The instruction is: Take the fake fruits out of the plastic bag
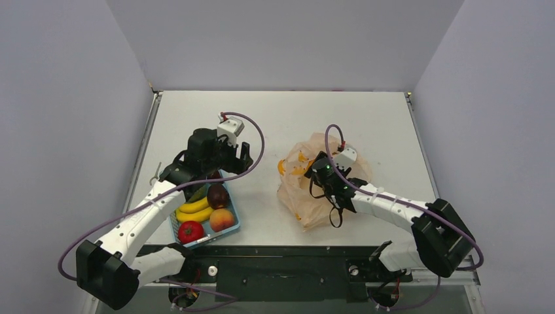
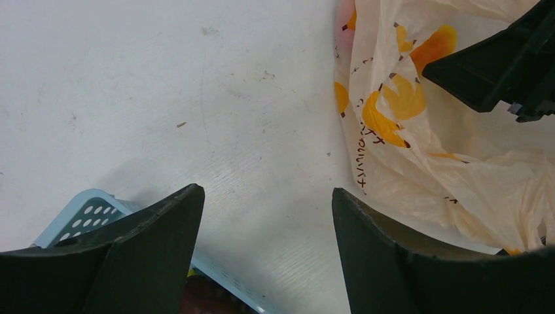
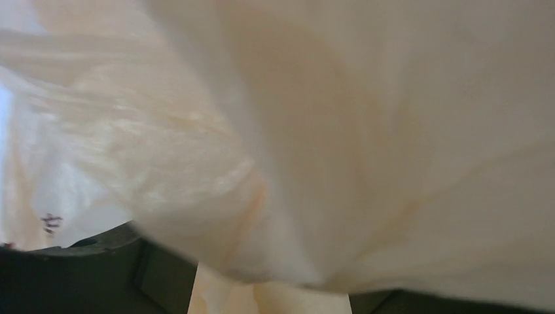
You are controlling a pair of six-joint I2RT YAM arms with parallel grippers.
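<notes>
A crumpled, translucent plastic bag (image 1: 294, 196) printed with orange shapes lies on the right-centre of the table. My right gripper (image 1: 314, 163) is down in its mouth; in the right wrist view bag film (image 3: 294, 131) covers most of the picture and partly hides the open fingers, so I cannot tell what fruit lies between them. Left of the bag my left gripper stands open and empty above the table, facing the bag.
A blue basket (image 1: 234, 216) at the left holds bananas (image 1: 193, 216), a tomato (image 1: 190, 231), a peach (image 1: 222, 220) and dark fruit (image 1: 218, 196). The back of the table (image 1: 281, 111) is clear.
</notes>
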